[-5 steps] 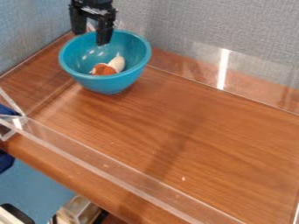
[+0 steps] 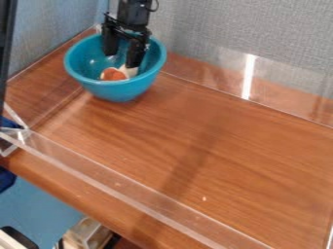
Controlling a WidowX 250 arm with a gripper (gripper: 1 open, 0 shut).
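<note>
A turquoise bowl [image 2: 117, 89] sits toward the back left of the wooden table. Inside it lies an orange-red object [image 2: 115, 74] with a paler piece beside it. My dark gripper [image 2: 120, 56] reaches down into the bowl, its fingers around or just over these contents; whether they touch or hold anything is unclear.
The wooden table [image 2: 208, 156] is bare across the middle and right. Clear panels run along its edges, with grey walls behind. Various dark and light items lie off the table at the lower left.
My gripper has moved right and downward, from above the bowl's back left into the bowl, and now covers part of what lies inside.
</note>
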